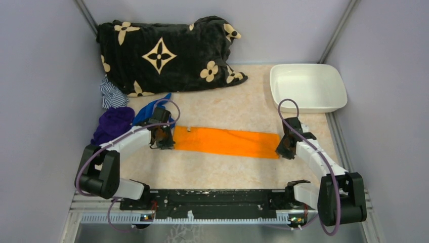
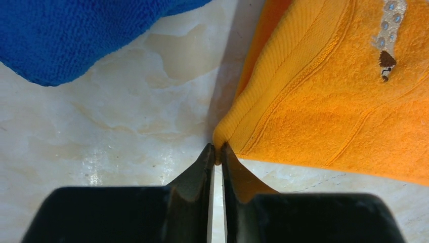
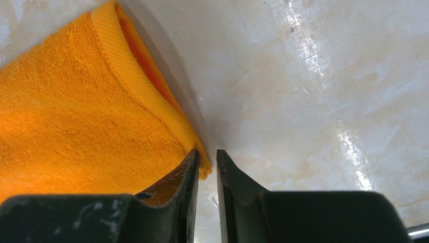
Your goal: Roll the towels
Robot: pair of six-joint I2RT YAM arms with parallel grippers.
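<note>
An orange towel lies flat in a long folded strip across the middle of the table. My left gripper is at its lower left corner; in the left wrist view its fingertips are close together on the pinched hem. My right gripper is at the lower right corner; in the right wrist view its fingers stand part open, the left one against the towel's folded edge, the other over bare table.
A blue towel, purple towel and striped cloth lie at the left. A patterned black cushion fills the back, a white tray the back right. The table's front is clear.
</note>
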